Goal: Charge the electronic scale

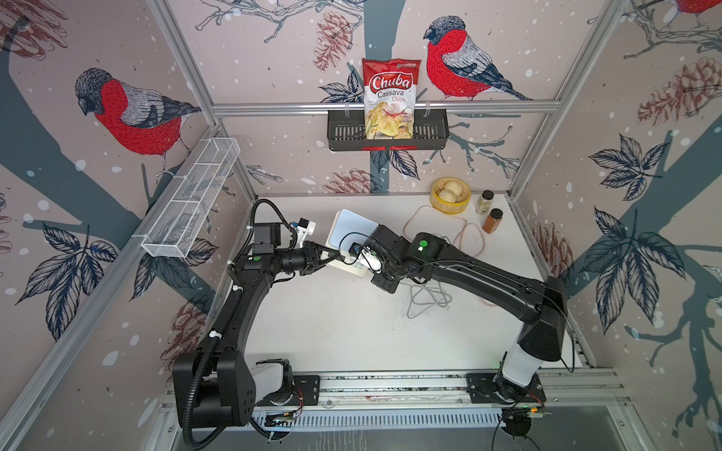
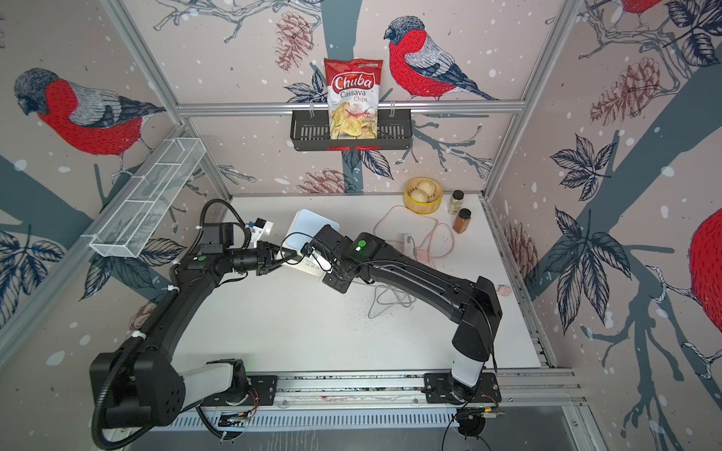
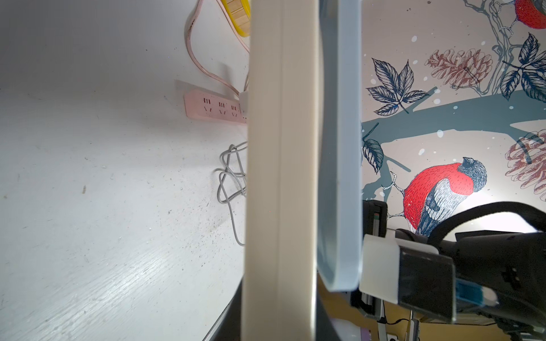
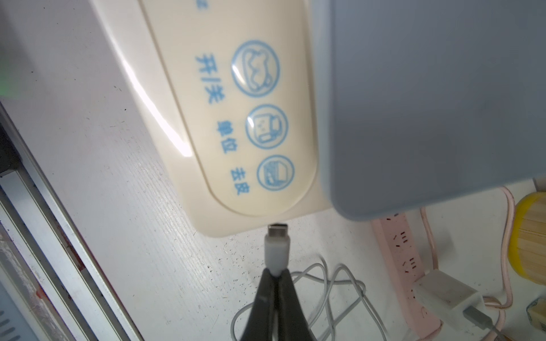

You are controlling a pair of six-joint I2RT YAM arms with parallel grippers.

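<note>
The cream electronic scale (image 4: 199, 187), with its pale blue-grey tray (image 4: 421, 113), is held up off the table by my left gripper (image 1: 333, 257), shut on its left edge. In the left wrist view the scale body (image 3: 281, 170) stands edge-on and hides most of the left fingers. My right gripper is shut on the white charging plug (image 4: 277, 250), whose metal tip points at the scale's near short edge. The tip overlaps that edge in the right wrist view; whether they touch I cannot tell. No port shows there.
A pink power strip (image 4: 401, 255) with a white adapter (image 4: 449, 298) lies to the right, and a grey cable (image 4: 330, 295) is looped on the table. The yellow basket (image 1: 449, 195) and two jars (image 1: 492, 220) stand at the back right. The front table is clear.
</note>
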